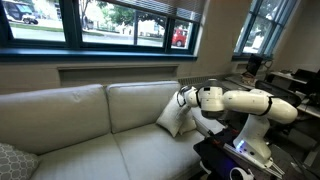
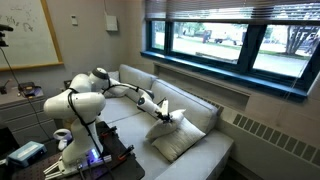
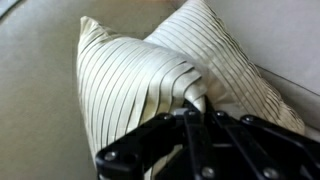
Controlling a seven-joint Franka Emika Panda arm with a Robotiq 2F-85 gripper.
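Observation:
My gripper is shut on a pinched edge of a cream pleated pillow [image 3: 125, 85]. In exterior view 2 this held pillow [image 2: 160, 127] hangs tilted over the sofa seat below the gripper [image 2: 165, 117]. A second pleated surface [image 3: 225, 55], seemingly another cream pillow, lies behind it in the wrist view. Exterior view 2 shows that pillow [image 2: 181, 141] on the seat, leaning toward the backrest. From exterior view 1, the held pillow [image 1: 170, 116] is seen at the sofa's right part, with the arm partly covering the area.
The long light sofa [image 1: 75, 160] has clear seat room to the left in exterior view 1. A grey patterned pillow [image 1: 14, 162] rests at its far left end. Behind the sofa are a radiator [image 2: 270, 150] and windows.

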